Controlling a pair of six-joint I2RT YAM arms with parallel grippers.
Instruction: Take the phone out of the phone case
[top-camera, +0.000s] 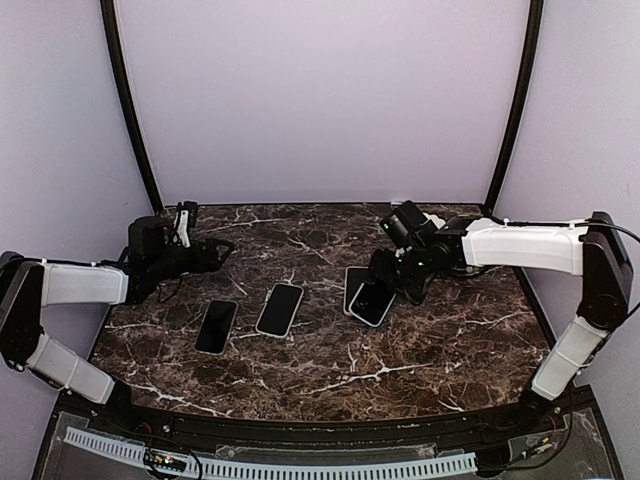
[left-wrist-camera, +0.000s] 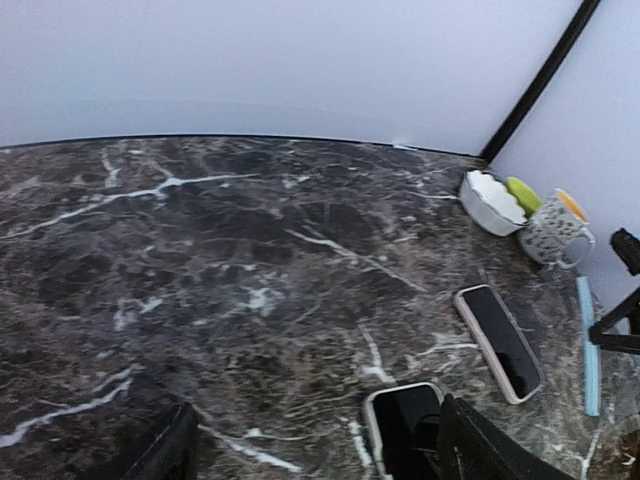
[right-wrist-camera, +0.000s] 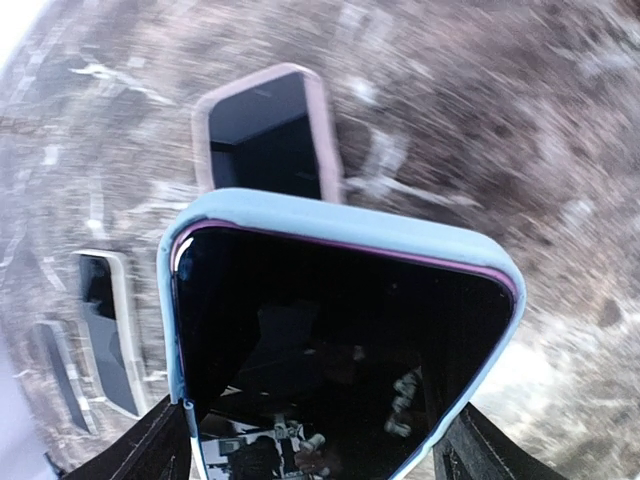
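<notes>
A black-screened phone in a light blue case (right-wrist-camera: 345, 212) is gripped along its two sides by my right gripper (top-camera: 393, 283), lifted above the table with its screen showing. In the right wrist view, the fingers (right-wrist-camera: 165, 445) press on the case's lower sides. Seen from the left wrist, the blue case (left-wrist-camera: 590, 350) appears edge-on at the far right. My left gripper (top-camera: 222, 256) is over the left part of the table, its fingers (left-wrist-camera: 165, 450) apart and nothing between them. The phone is seated inside the case.
On the table lie a pink-edged phone (right-wrist-camera: 262, 140), partly covered by the held one, a middle phone (top-camera: 280, 310) and a left phone (top-camera: 217, 327). A white bowl (left-wrist-camera: 492, 203) and mug (left-wrist-camera: 553, 230) stand at the back right. The table's centre back is clear.
</notes>
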